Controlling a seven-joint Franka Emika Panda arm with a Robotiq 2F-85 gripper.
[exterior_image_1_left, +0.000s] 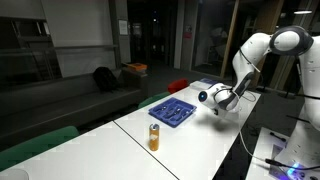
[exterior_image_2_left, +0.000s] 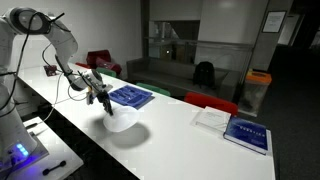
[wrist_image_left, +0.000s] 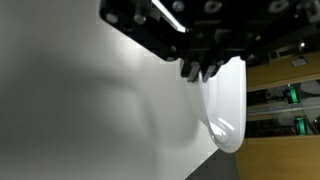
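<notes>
A white, rounded, plate-like object (exterior_image_2_left: 124, 119) is held at its edge by my gripper (exterior_image_2_left: 106, 107), its broad face turned toward exterior view 2. In the wrist view, the white object (wrist_image_left: 226, 105) extends downward from the dark fingers, and my gripper is shut on its rim. Exterior view 1 has my gripper (exterior_image_1_left: 217, 109) low over the right part of the white table, with the object hard to make out against the tabletop. Whether its lower edge touches the table I cannot tell.
A blue cutlery tray (exterior_image_1_left: 172, 112) stands on the table to the gripper's left in exterior view 1. Nearer the camera is an upright orange bottle (exterior_image_1_left: 154, 138). A white object (exterior_image_2_left: 211, 118) and a blue book (exterior_image_2_left: 247, 133) lie farther along. Much of the white tabletop (exterior_image_2_left: 185, 145) is bare.
</notes>
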